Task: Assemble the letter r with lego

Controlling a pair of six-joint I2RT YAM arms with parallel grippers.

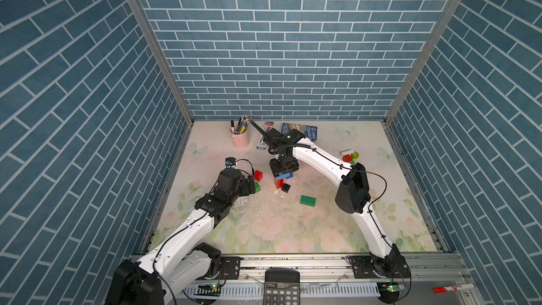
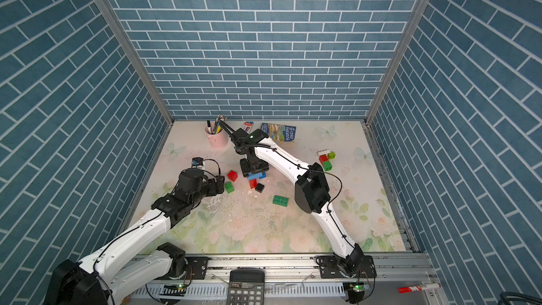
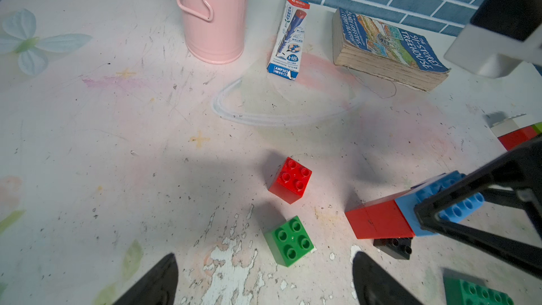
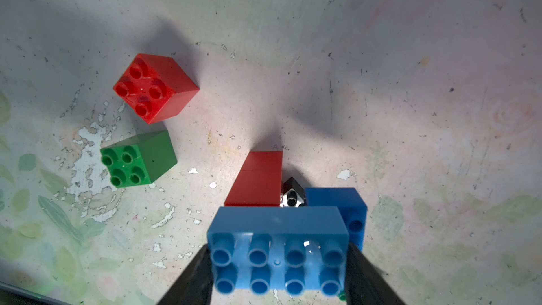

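Note:
My right gripper is shut on the ends of a long light-blue brick [image 4: 276,248], studs toward its camera. The brick lies over the top of an upright red stack [image 3: 381,219], offset to the right. They look in contact in the left wrist view, but whether they are locked together I cannot tell. A second, darker blue brick [image 4: 336,195] shows just behind the held one. My left gripper stands open with empty space between its fingers, near a small green brick [image 3: 289,241] and a red brick [image 3: 290,179].
A small black brick [image 1: 286,188] sits by the red stack, and a green brick [image 1: 307,200] lies farther right. The pink cup [image 1: 240,138], pencil box [image 3: 289,38] and book [image 3: 389,45] line the back. Front table space is clear.

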